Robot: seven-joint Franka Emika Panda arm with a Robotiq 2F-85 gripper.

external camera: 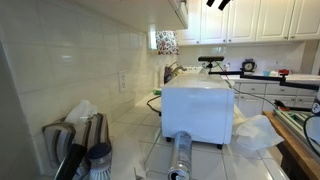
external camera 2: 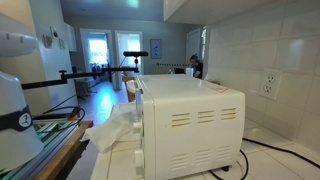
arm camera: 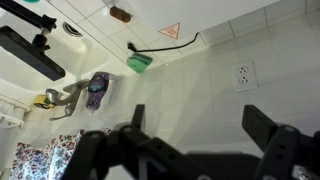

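My gripper stands open in the wrist view, with nothing between its dark fingers. In exterior view 1, only dark tips at the top edge show of it, high above the counter. A white microwave-like box (external camera: 196, 112) stands on the tiled counter, with a silver can lying in front of it. Exterior view 2 shows the vented side of the same box (external camera 2: 190, 132). From the wrist, a green sponge (arm camera: 139, 62), a brown object (arm camera: 120, 14) and a purple item (arm camera: 97, 90) appear near the sink faucet (arm camera: 68, 97), all apart from the fingers.
A striped holder (external camera: 60, 140) and a brush (external camera: 100, 160) stand by the left wall. A crumpled white bag (external camera: 256, 133) lies right of the box. Overhead, a cabinet (external camera: 135, 10) juts out. Black cords (external camera 2: 285, 150) run behind the box.
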